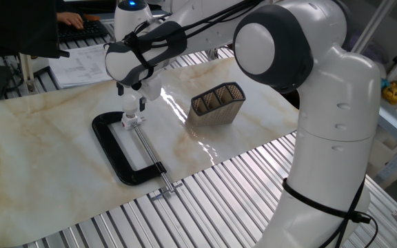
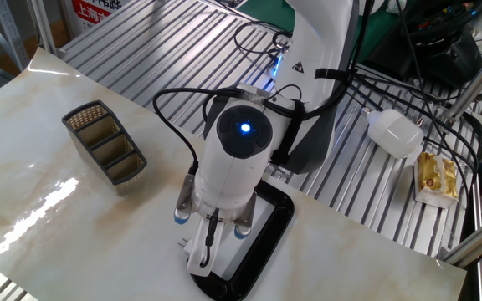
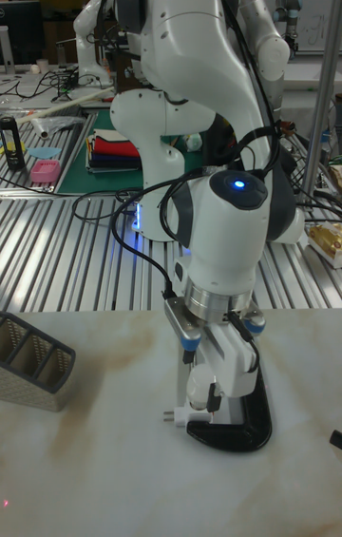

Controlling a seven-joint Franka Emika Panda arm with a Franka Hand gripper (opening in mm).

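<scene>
A white bulb-shaped piece [image 1: 130, 105] stands at my gripper [image 1: 131, 97], with dark fingertips on either side of it. Whether they press on it or stand just clear cannot be made out. Below the bulb is a white plug-like base [image 3: 189, 416], its prongs pointing left in exterior view 3. This base is at one end of a black C-shaped clamp [image 1: 114, 148], which lies flat on the marbled board. The clamp's metal screw rod [image 1: 147, 149] runs along its open side. From above, in exterior view 2, the hand hides most of the bulb.
A beige perforated holder with several compartments [image 2: 105, 146] stands upright on the marbled board [image 1: 40, 151], apart from the clamp. Slatted metal table [image 1: 205, 200] borders the board. A white bulb-like item [image 2: 394, 134] and a gold-topped box [image 2: 436, 178] lie off the board.
</scene>
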